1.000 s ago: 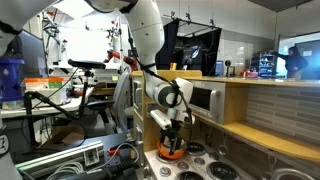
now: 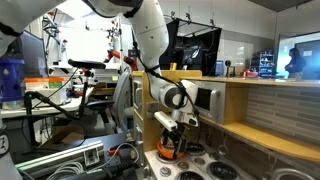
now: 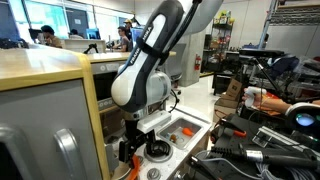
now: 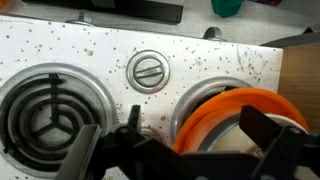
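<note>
An orange bowl or pan [image 4: 235,100] sits on the stove's right-hand burner in the wrist view, with a pale round surface inside its rim. My gripper hangs over it with its dark fingers spread wide. One finger [image 4: 262,132] overlaps the bowl, while the other side lies over the metal stovetop between the burners. Whether either finger touches the rim cannot be made out. In the first exterior view the orange bowl [image 2: 168,153] shows just under the gripper [image 2: 176,137]. The second exterior view shows an orange part [image 3: 135,166] low beside the gripper [image 3: 129,148].
A coiled burner [image 4: 48,118] and a knob [image 4: 148,71] occupy the stovetop's left part in the wrist view. Behind the arm stand a microwave [image 2: 211,98] and a wooden shelf [image 2: 265,105]. In the second exterior view, a sink [image 3: 184,128] contains another orange item.
The arm has shifted slightly, with the gripper a little lower and further right over the orange bowl. The surroundings look unchanged.
</note>
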